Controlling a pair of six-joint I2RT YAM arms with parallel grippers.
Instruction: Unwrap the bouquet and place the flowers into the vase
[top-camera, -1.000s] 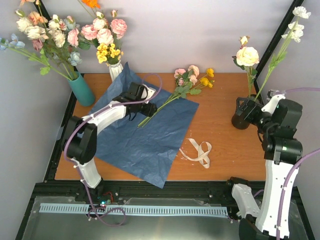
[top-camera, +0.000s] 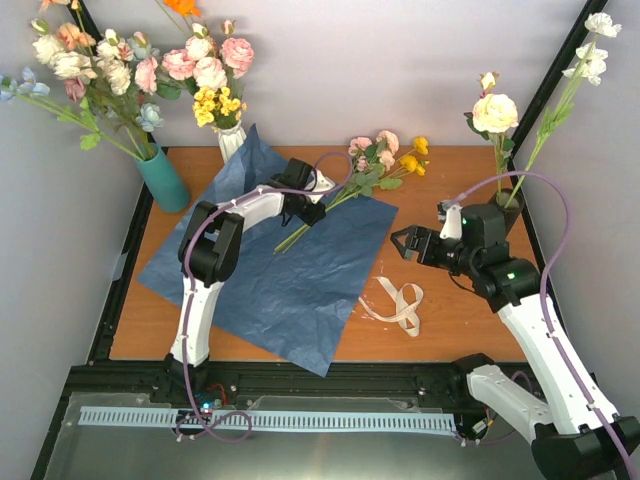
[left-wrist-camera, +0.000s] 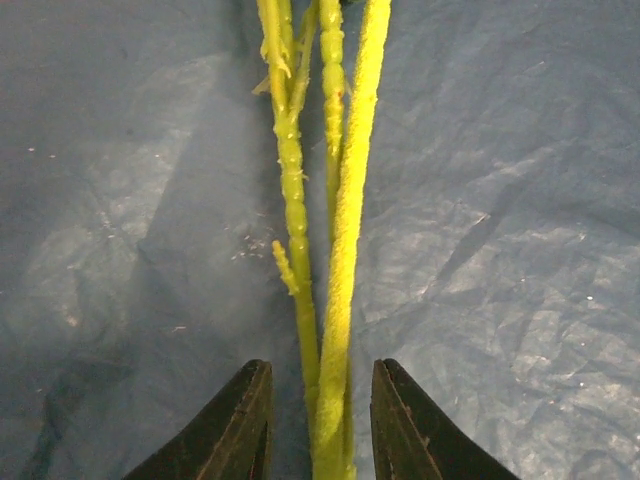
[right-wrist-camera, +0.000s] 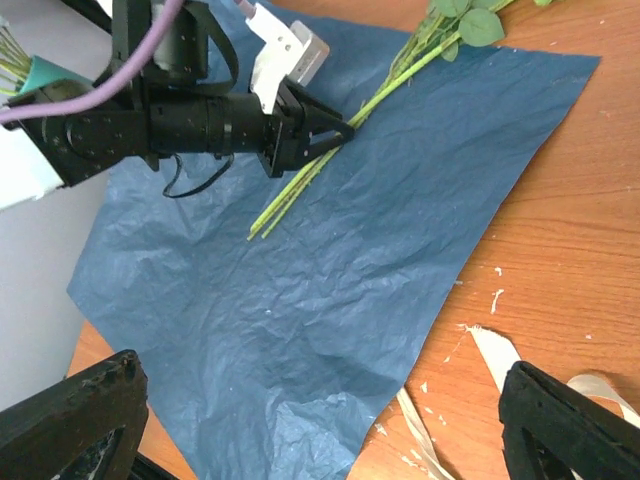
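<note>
A small bunch of pink and yellow flowers (top-camera: 390, 160) lies on blue wrapping paper (top-camera: 270, 280). My left gripper hovers over its green stems (left-wrist-camera: 345, 240), fingers apart on either side of the lower stem ends. My right gripper (top-camera: 400, 245) is open over the wood right of the paper. Flowers also stand in a teal vase (top-camera: 165, 180) at back left, a white vase (top-camera: 230, 142) at back centre, and a dark vase (top-camera: 508, 212) at back right, partly hidden by the right arm.
A cream ribbon (top-camera: 405, 310) lies on the wooden table (top-camera: 450, 320) right of the paper. The table's front right is mostly clear; walls border the back and sides.
My left gripper has moved right and forward along the paper onto the stems. My right gripper has swung left, away from the dark vase toward the middle.
</note>
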